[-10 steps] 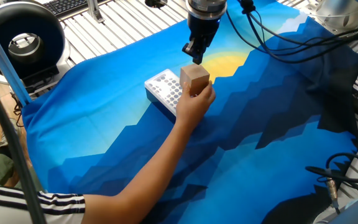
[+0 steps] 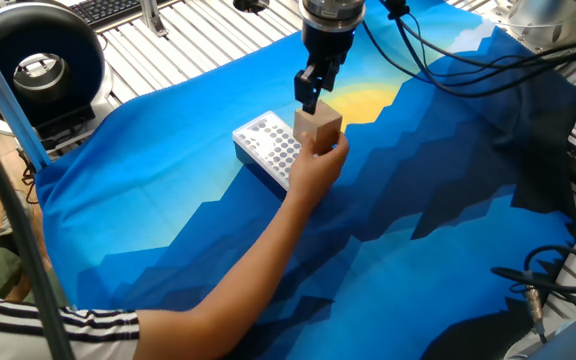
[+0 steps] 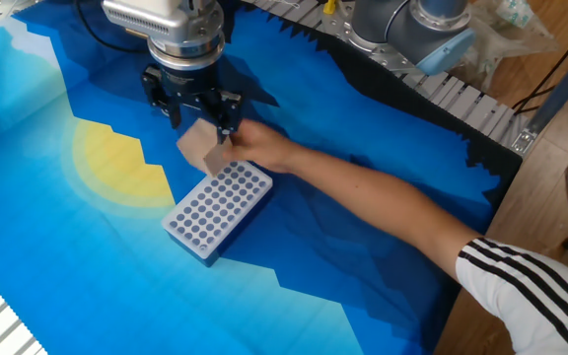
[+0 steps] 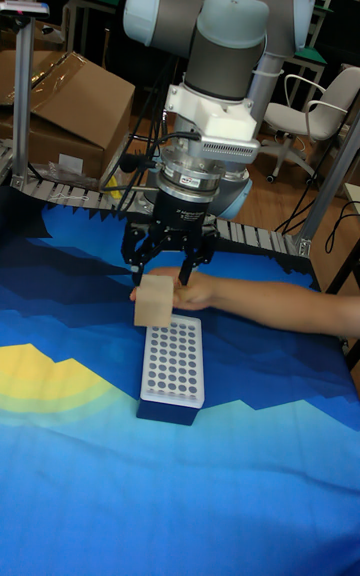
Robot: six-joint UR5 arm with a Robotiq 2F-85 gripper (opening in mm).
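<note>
A plain light-brown block (image 2: 318, 124) is held up by a person's hand (image 2: 318, 170) directly under my gripper (image 3: 201, 126). In exterior view 2 the block (image 3: 203, 146) sits tilted below the spread fingers. My gripper (image 4: 161, 279) is open, its fingers apart above and behind the block (image 4: 154, 301) in exterior view 3. One finger overlaps the block's top in exterior view 1; whether it touches is unclear. Beneath and beside the block stands a blue rack with a white perforated top (image 3: 220, 209), resting on the cloth.
A blue mountain-print cloth (image 2: 408, 270) covers the table, wide and clear around the rack. The person's forearm (image 3: 363, 187) reaches across the cloth to the block. Dark cables (image 2: 468, 80) hang near the arm in exterior view 1.
The block and hand have shifted slightly right in exterior view 1. My gripper's visible finger has swung lower and now overlaps the block's top. The rack has stayed put.
</note>
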